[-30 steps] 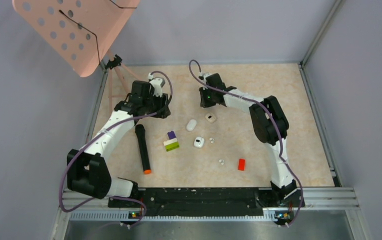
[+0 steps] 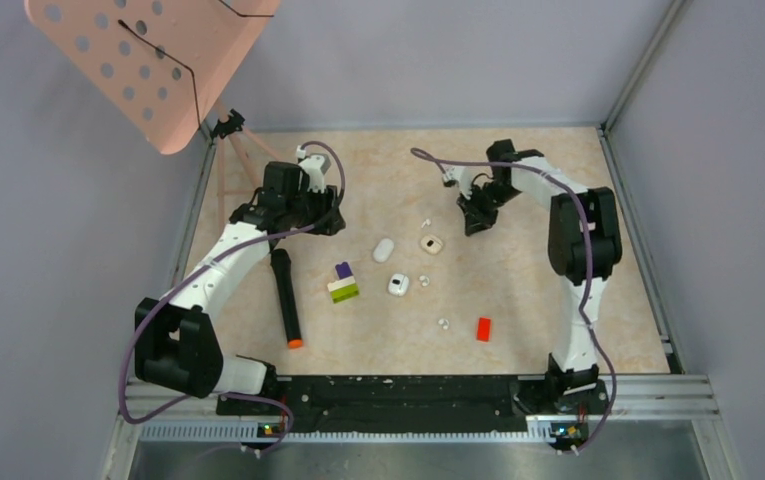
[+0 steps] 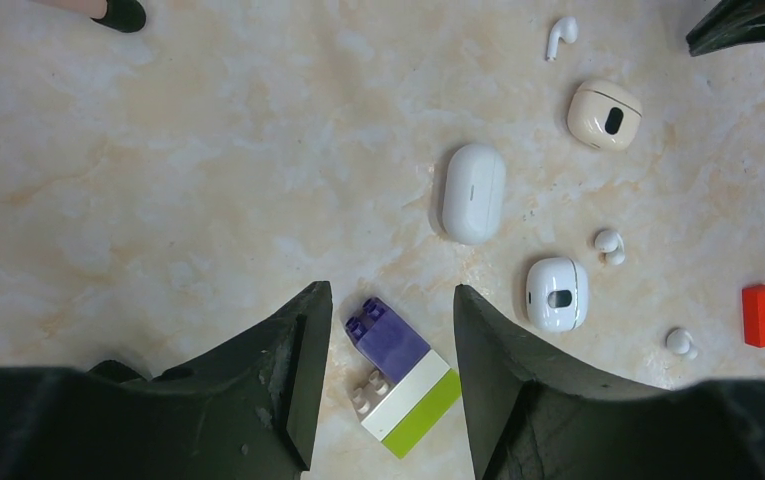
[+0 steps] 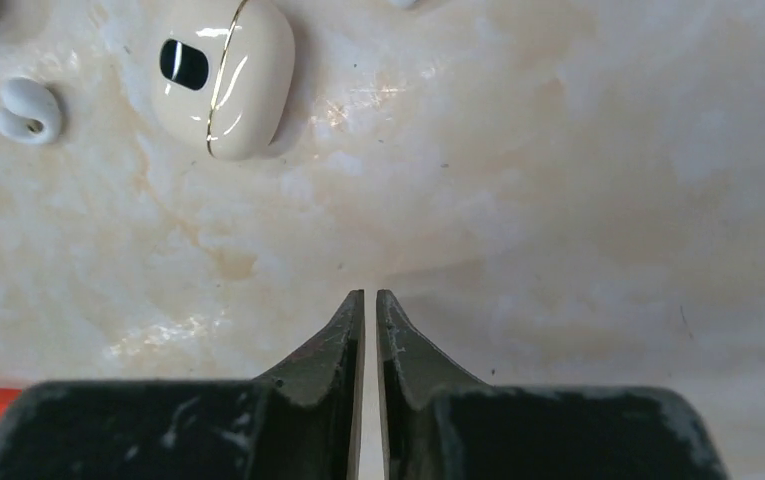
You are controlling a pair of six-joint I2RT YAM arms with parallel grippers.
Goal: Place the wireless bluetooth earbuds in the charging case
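A cream charging case (image 3: 598,120) lies mid-table with a white case (image 3: 550,300) nearer the front and an oblong white case (image 3: 471,190) left of it. Small white earbuds lie loose: one (image 3: 565,32) behind the cream case, one (image 3: 608,245) beside the white case, another (image 3: 681,343) toward the front. My left gripper hangs open over the table above the toy bricks. My right gripper is right of the cream case, its fingertips a narrow gap apart, nothing seen between them.
Coloured bricks (image 2: 343,290), a black microphone (image 2: 286,300) and a red block (image 2: 483,329) lie around the cases. A pink stand (image 2: 148,60) rises at the back left. The right side of the table is mostly clear.
My right gripper has moved rightward, away from above the cream case, which now shows fully and sits slightly right of where it was. The left arm looks unchanged.
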